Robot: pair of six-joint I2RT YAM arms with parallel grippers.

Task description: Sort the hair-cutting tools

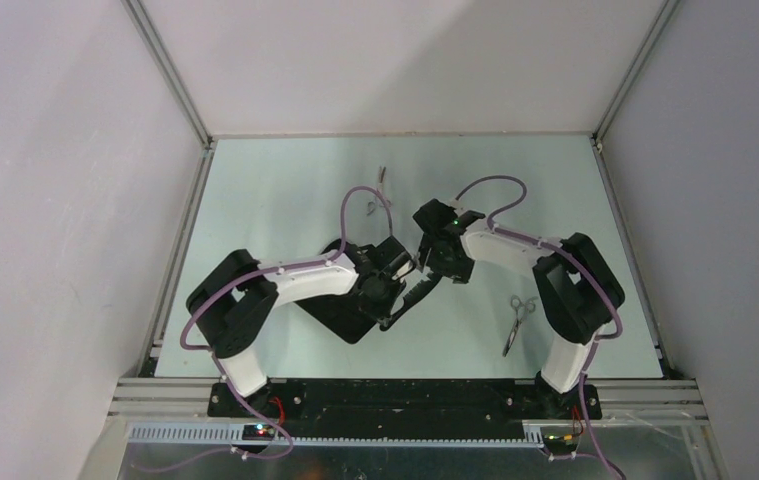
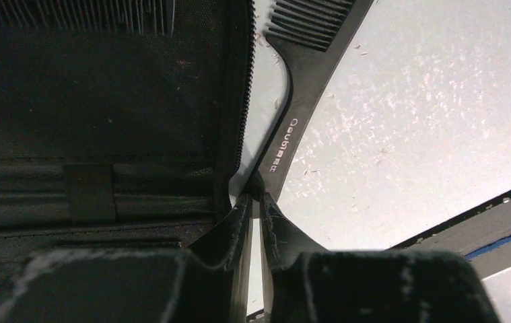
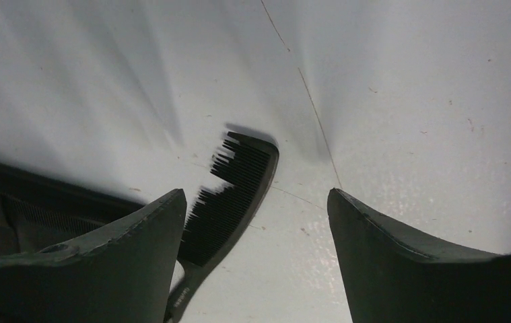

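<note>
A black comb (image 1: 405, 306) (image 2: 304, 82) (image 3: 235, 194) lies along the right side of the open black zip case (image 1: 336, 318) (image 2: 91, 87). My left gripper is shut on the comb's handle end, beside the case's zipper. My right gripper is open above the toothed end of the comb, which shows between and beyond its fingertips. A second comb (image 2: 71, 13) lies in the case. One pair of scissors (image 1: 517, 320) lies at the front right of the table, another (image 1: 379, 190) at the back middle.
The white table (image 1: 265, 180) is clear at the back left and back right. My two arms are close together at its middle. Metal rails (image 1: 180, 260) and walls bound the sides.
</note>
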